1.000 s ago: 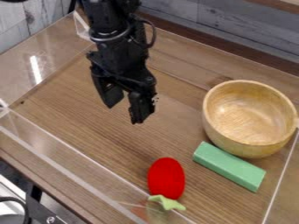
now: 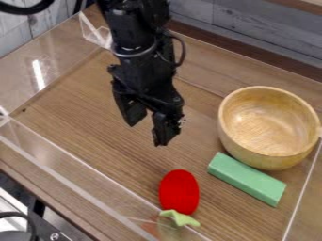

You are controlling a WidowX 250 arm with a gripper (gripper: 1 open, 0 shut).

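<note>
My black gripper (image 2: 149, 122) hangs over the middle of the wooden surface, open, with nothing visible between its fingers. A red oval object (image 2: 179, 190) with a pale green leafy end (image 2: 179, 217) lies at the lower middle, below and to the right of the gripper. A green rectangular block (image 2: 246, 180) lies at the right, below a tan bowl (image 2: 265, 127).
The wooden surface (image 2: 75, 141) is clear to the left and around the gripper. Dark cables show at the bottom-left corner. Raised edges border the back and the left.
The arm and gripper have moved slightly to the right since a second ago. The objects lie where they were.
</note>
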